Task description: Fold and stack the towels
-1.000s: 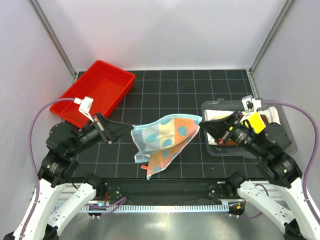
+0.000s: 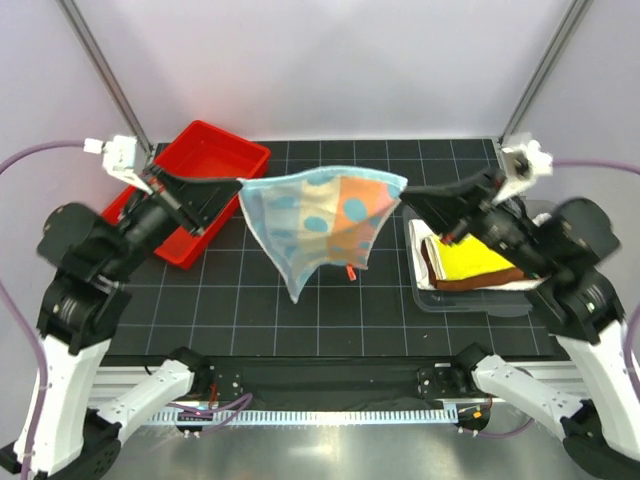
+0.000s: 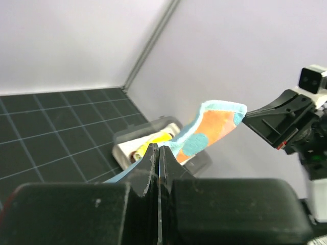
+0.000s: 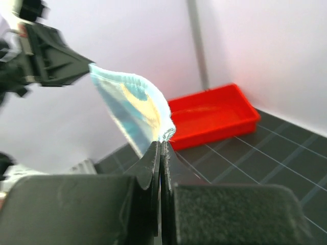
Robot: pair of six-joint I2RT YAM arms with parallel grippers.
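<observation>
A polka-dot towel [image 2: 320, 220] in pastel blue, cream and orange hangs stretched in the air between my grippers, its lower end dangling in a point. My left gripper [image 2: 238, 185] is shut on one upper corner; in the left wrist view the towel's edge [image 3: 173, 145] runs into its closed fingertips. My right gripper [image 2: 405, 195] is shut on the other upper corner, whose fringed border [image 4: 166, 127] shows at the fingertips in the right wrist view.
A grey bin [image 2: 440, 300] at the right holds folded yellow, brown and white towels. An empty red bin [image 2: 225, 150] stands at the back left. The dark tiled table [image 2: 350, 320] is otherwise mostly clear.
Both grippers have moved up and the towel is stretched wider, its lower end lifted and swung. A second ago it hung bunched lower between them.
</observation>
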